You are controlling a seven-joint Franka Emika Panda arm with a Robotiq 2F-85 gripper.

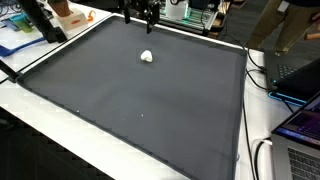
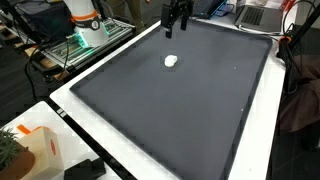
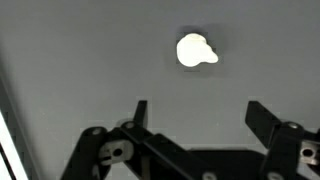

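A small white object, round with a short pointed bump on one side, lies alone on the dark grey mat. It shows too in the first exterior view as a white spot, and in the second exterior view as a pale lump. My gripper hangs over the mat with its black fingers wide apart and only bare mat between them. The object sits beyond the fingertips in the wrist view, clear of both. From outside, the gripper is at the far edge of the mat, behind the object.
The grey mat is otherwise bare, with wide free room toward the front. A laptop stands off its right side. Orange-and-white arm parts and cables are beside the mat. A potted plant in a brown pot is at the near left corner.
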